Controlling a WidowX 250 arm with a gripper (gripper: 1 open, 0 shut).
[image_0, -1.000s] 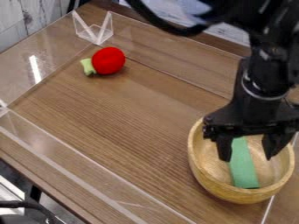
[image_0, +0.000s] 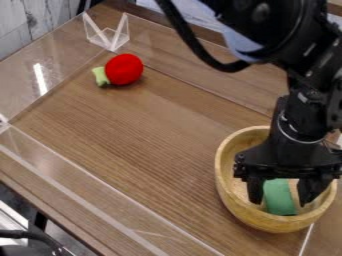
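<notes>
My black gripper (image_0: 277, 172) reaches down from the top right into a yellow-tan bowl (image_0: 234, 200) at the lower right, its fingers apart over a green object (image_0: 278, 200) lying in the bowl. Whether the fingers touch the green object is not clear.
A red ball (image_0: 124, 69) with a small green piece (image_0: 100, 76) beside it sits at the upper left of the wooden table (image_0: 107, 160). A clear plastic object (image_0: 106, 30) stands at the top left. The middle and left of the table are clear.
My gripper has moved down in the view, lower into the bowl, now covering more of the green object.
</notes>
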